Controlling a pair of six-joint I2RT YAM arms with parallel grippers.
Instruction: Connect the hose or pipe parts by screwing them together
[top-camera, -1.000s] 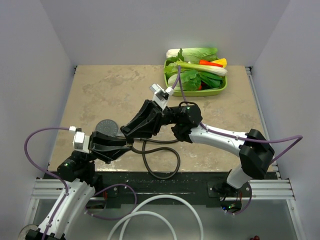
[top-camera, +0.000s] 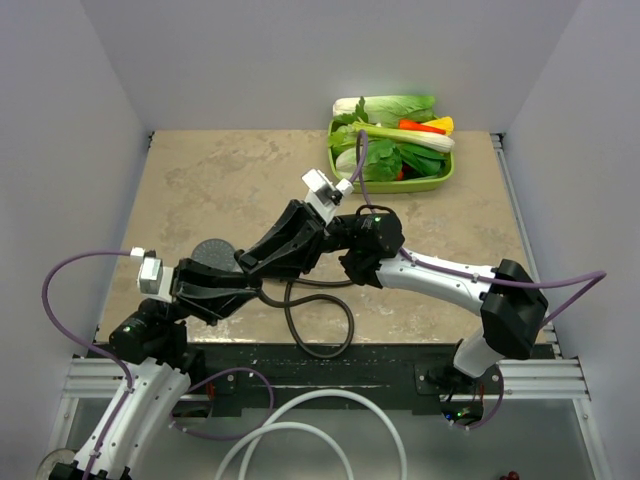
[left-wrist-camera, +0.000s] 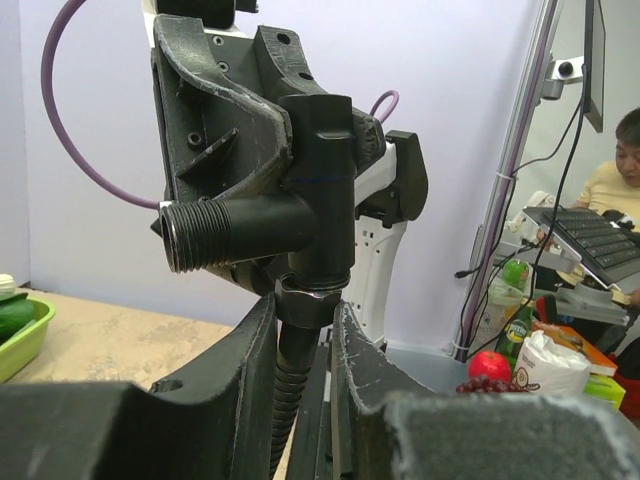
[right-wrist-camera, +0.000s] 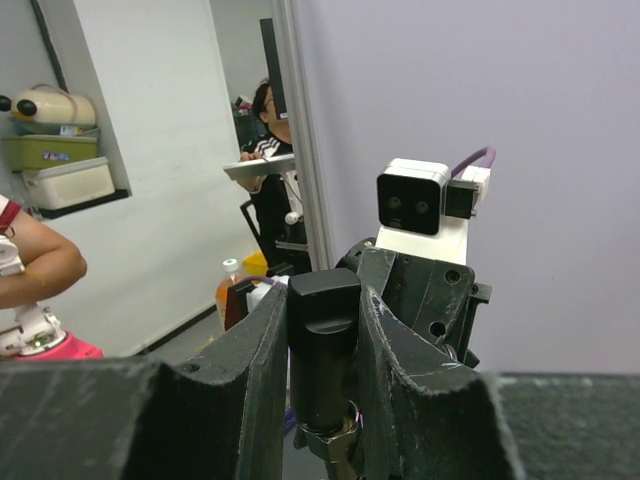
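Observation:
The two grippers meet over the counter's front left in the top view. My left gripper is shut on the hose nut (left-wrist-camera: 308, 305), with the ribbed hose (left-wrist-camera: 290, 390) hanging below it. A black tee fitting (left-wrist-camera: 320, 200), with a threaded side outlet, sits on top of the nut. My right gripper is shut on the body of this fitting (right-wrist-camera: 320, 370). The black hose (top-camera: 320, 350) loops down onto the counter. A round shower head (top-camera: 213, 250) lies partly behind my left gripper.
A green basket of vegetables (top-camera: 395, 185) stands at the back right. A white hose (top-camera: 395, 440) lies below the counter's front edge. The back middle and left of the counter (top-camera: 220, 175) are clear.
My left gripper has shifted very slightly in the top view, and the hose loop has moved a little to the left. Otherwise the arms look the same.

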